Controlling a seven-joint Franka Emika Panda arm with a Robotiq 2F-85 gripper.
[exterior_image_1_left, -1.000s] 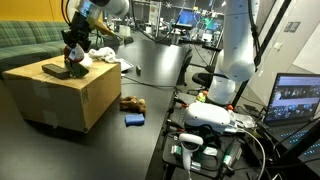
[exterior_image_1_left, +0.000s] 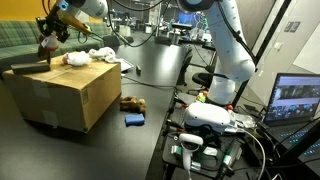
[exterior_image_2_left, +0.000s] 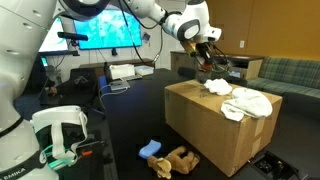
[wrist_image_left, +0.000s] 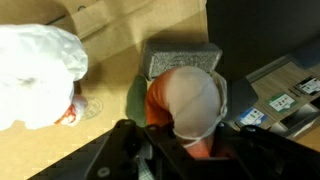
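High over the left end of a cardboard box (exterior_image_1_left: 62, 98), my gripper (exterior_image_1_left: 48, 38) is shut on a soft-looking orange and white object. Up close in the wrist view, that orange and white object (wrist_image_left: 190, 97) fills the space between the fingers, which are largely hidden. Just past it shows a dark grey block (wrist_image_left: 180, 58) near the box's edge; whether the two touch, I cannot tell. A white cloth-like bundle (wrist_image_left: 38, 72) lies on the box top to the left.
White crumpled items (exterior_image_2_left: 247, 103) cover part of the box top. Below, on the dark table, are a brown plush toy (exterior_image_2_left: 178, 160) and a blue sponge-like block (exterior_image_1_left: 134, 119). Open table lies in front of the box.
My gripper has moved left and upward over the box, carrying the orange and white object. A dark shape on the box top also appears farther left. The plush toy and blue block have stayed put.
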